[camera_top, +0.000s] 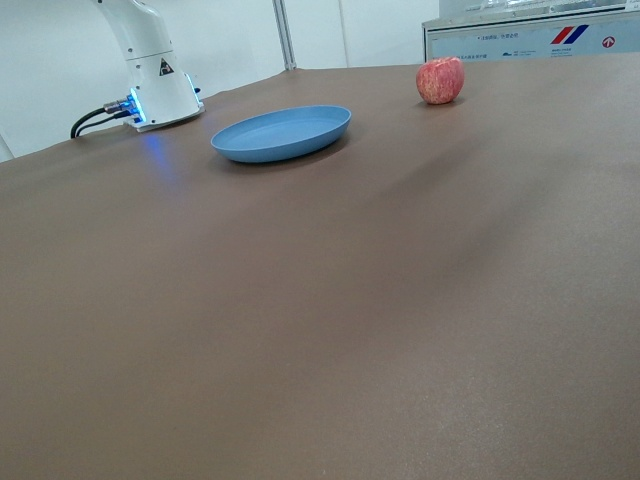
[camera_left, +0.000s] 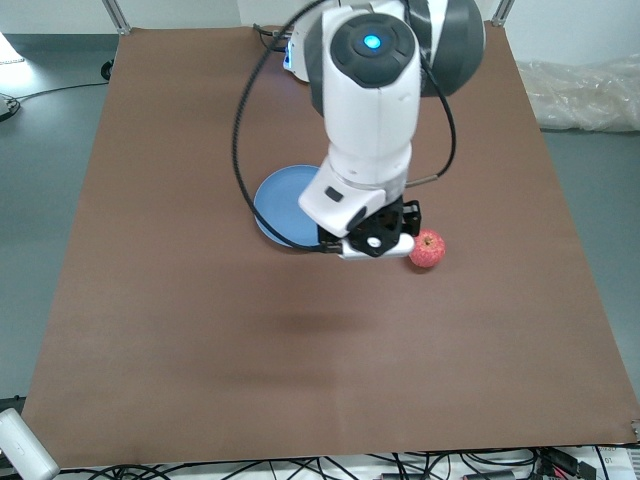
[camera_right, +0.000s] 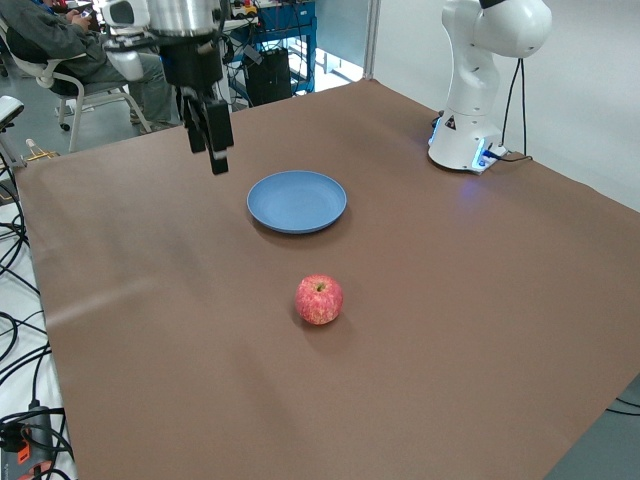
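A red apple (camera_left: 426, 248) (camera_top: 440, 80) (camera_right: 319, 299) rests on the brown tabletop, beside a blue plate (camera_left: 282, 200) (camera_top: 280, 133) (camera_right: 296, 201). In the left view the arm's wrist and black gripper housing hang over the plate's right part, next to the apple, hiding the fingers. In the right view the gripper (camera_right: 218, 152) hangs in the air at upper left, higher than the plate and apple, fingers pointing down; whether it is open or shut is unclear. The top view does not show it.
The arm's white base (camera_top: 160, 85) (camera_right: 465, 120) stands at the table edge with cables. The brown table (camera_left: 300, 360) is otherwise bare. Cables and equipment lie along one outside edge, and a seated person is beyond the table in the right view.
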